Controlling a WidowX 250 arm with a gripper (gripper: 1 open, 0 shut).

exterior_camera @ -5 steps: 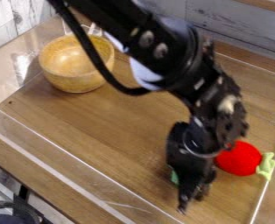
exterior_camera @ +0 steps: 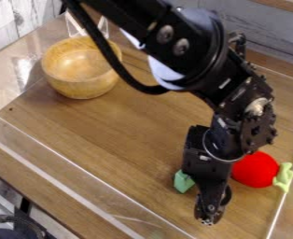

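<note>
My gripper (exterior_camera: 206, 194) is low over the right part of the wooden table, its dark fingers pointing down. A small green object (exterior_camera: 183, 181) sits at its left side, partly behind the fingers; I cannot tell whether it is between them. A red round object (exterior_camera: 254, 170) with a pale green piece (exterior_camera: 284, 177) at its right lies beside the gripper.
A wooden bowl (exterior_camera: 80, 81) stands at the back left. The middle and front left of the tabletop are bare. A pale wall and ledge run along the back, with clear panels at the left and front edges.
The arm and gripper have shifted slightly, the gripper a little to the right and up from the front edge. The bowl and red object look unmoved.
</note>
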